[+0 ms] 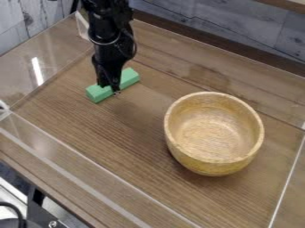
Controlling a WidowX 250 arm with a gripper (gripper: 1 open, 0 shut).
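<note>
A green rectangular block [127, 78] lies diagonally on the wooden table, left of centre. My black gripper [112, 82] reaches down from the top to the block's upper surface, its fingertips at or just above it. The gripper looks narrow and shut, with nothing visible between its fingers; whether it touches the block is hard to tell.
A large, empty tan bowl [212, 132] stands to the right of the block. The rest of the wooden table [119, 160] is clear, especially the front and upper right. A grey wall edge is at the upper left.
</note>
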